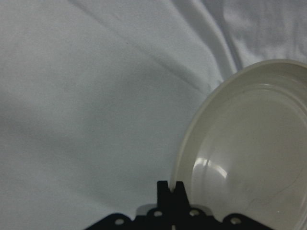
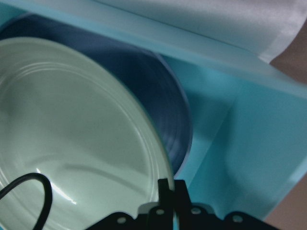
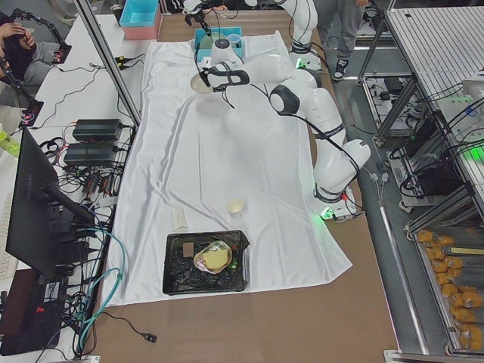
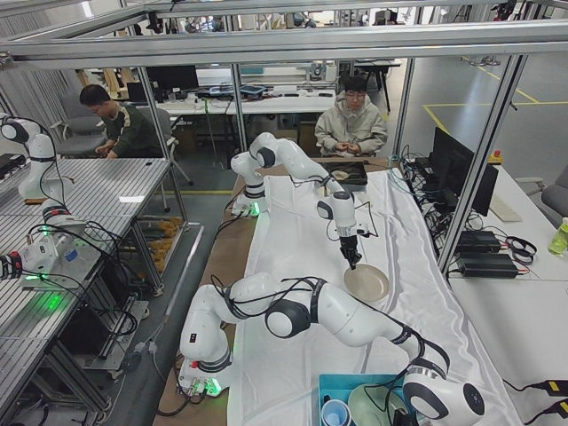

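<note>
A cream plate [image 4: 366, 283] lies on the white cloth. My left gripper is at its near rim, fingertips close together at the edge; whether they grip it is unclear. A blue bin [image 2: 259, 143] holds a pale green plate [image 2: 81, 124] over a dark blue plate [image 2: 168, 120], with a cup [image 4: 335, 413] beside them. My right gripper is at the green plate's rim, fingers close together; a grip on the rim is not certain.
A black tray [image 3: 174, 265] with food stands at the far end of the cloth, near a small cream cup [image 3: 234, 205]. The middle of the cloth is clear.
</note>
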